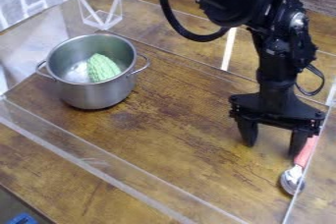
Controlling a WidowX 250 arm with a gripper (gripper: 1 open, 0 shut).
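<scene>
The black robot arm comes down from the top centre to the right side, where my gripper [272,138] hangs low over the wooden table [157,149] with its dark fingers apart and nothing clearly between them. Just right of and below the gripper lies a utensil with a pink handle [305,153] and a shiny metal head [292,180], partly hidden by the gripper. At the left stands a steel pot [94,90] with two handles, holding a pale green striped object [105,68].
The middle and lower left of the table are bare. Clear strips or panels run along the left and lower edges. A blue item [19,218] shows at the bottom left corner, and a pale slatted surface is at the top left.
</scene>
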